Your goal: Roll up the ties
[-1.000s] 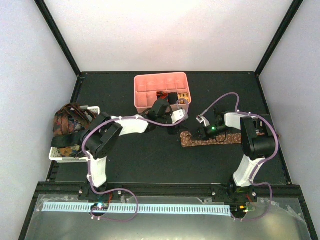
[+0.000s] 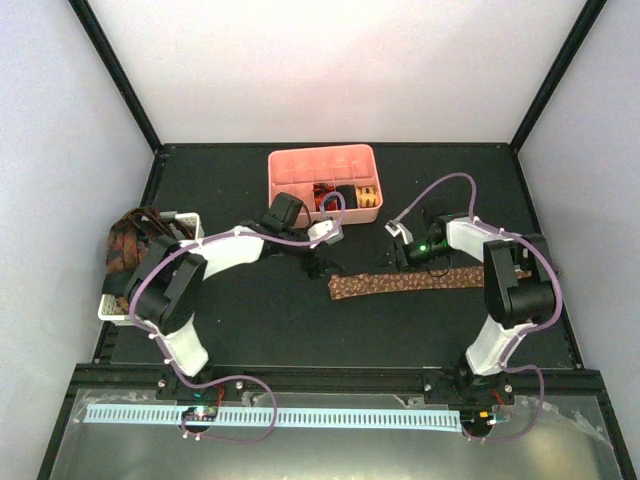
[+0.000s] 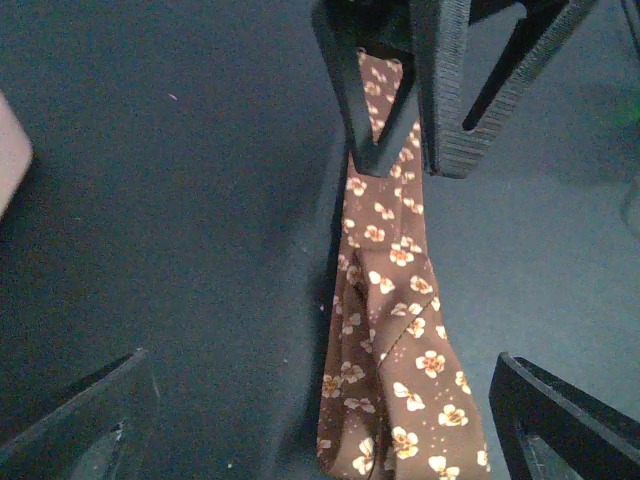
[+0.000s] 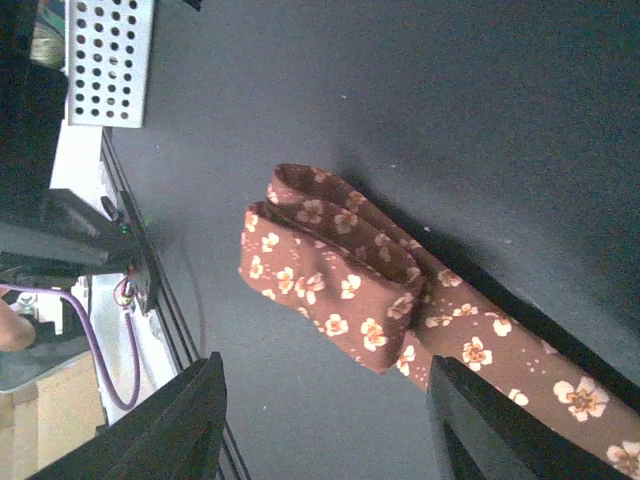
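Note:
A long brown tie with pale flowers (image 2: 405,282) lies across the black table, its left end near the middle. In the left wrist view that end of the tie (image 3: 415,400) is loosely folded over on itself. My left gripper (image 2: 335,268) hovers by this end with its fingers (image 3: 565,430) wide apart, and no cloth is pinched. Farther right, my right gripper (image 2: 388,262) is over the tie's back edge. Its fingers (image 4: 180,420) also stand apart, and the folded end (image 4: 340,270) lies beyond them, untouched.
Behind the left gripper stands a pink divided bin (image 2: 290,170) with several dark, red and yellow rolls at its right. A white basket (image 2: 112,308) heaped with patterned cloth is at the far left. The table's front middle is free.
The tie's left end has shifted left and now lies flatter and longer. My left gripper has moved left, away from the right one. The right gripper has moved only slightly.

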